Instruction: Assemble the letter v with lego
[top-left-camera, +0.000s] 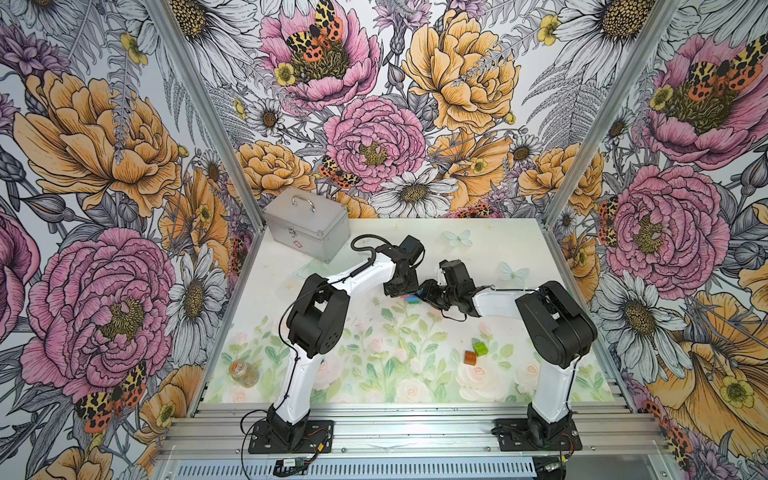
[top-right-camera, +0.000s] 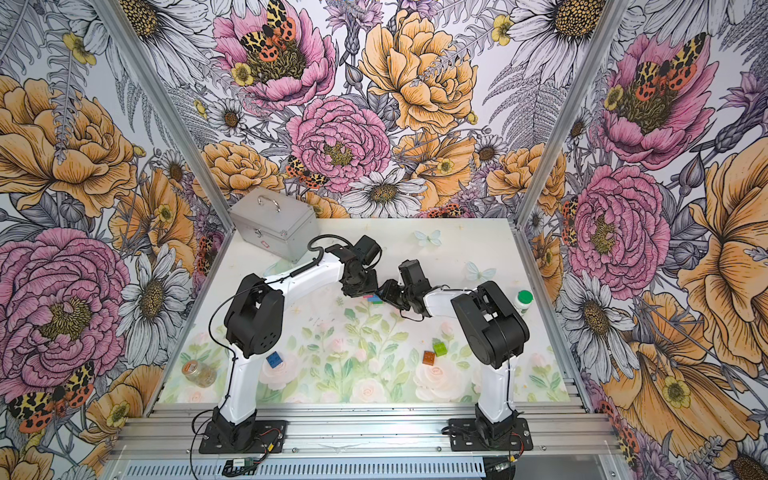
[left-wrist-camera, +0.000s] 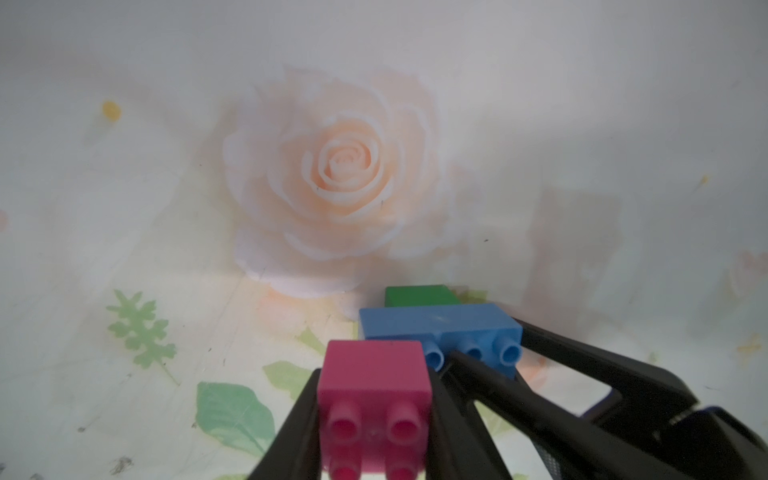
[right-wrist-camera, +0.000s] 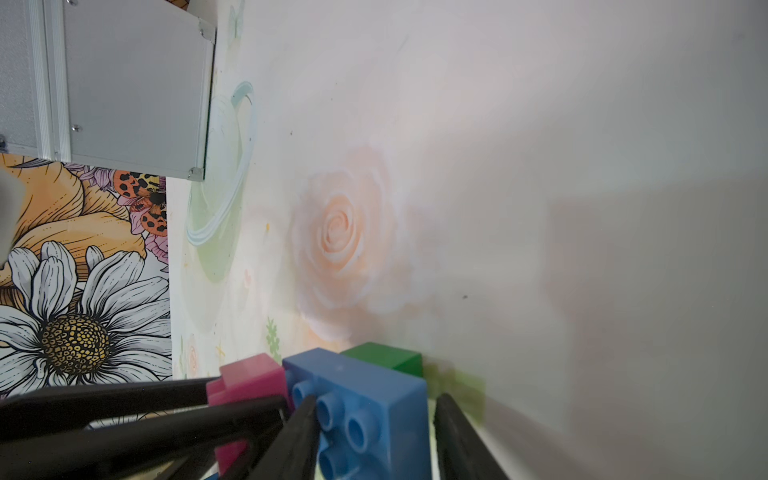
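Observation:
In the left wrist view my left gripper is shut on a pink brick (left-wrist-camera: 373, 376), studs facing the camera. A blue brick (left-wrist-camera: 432, 321) lies close against it, with a green brick (left-wrist-camera: 420, 294) just beyond. My right gripper is shut on the blue brick, whose studs face the pink one in the right wrist view. The two grippers meet near the table's middle, crossing closely. Whether pink and blue are joined cannot be told.
An orange brick (top-right-camera: 428, 357), light-green brick (top-right-camera: 439, 348) and another blue brick (top-right-camera: 274, 358) lie toward the front. A metal box (top-left-camera: 308, 228) stands back left. A jar (top-right-camera: 198, 373) is front left, a green-lidded container (top-right-camera: 524, 300) at right.

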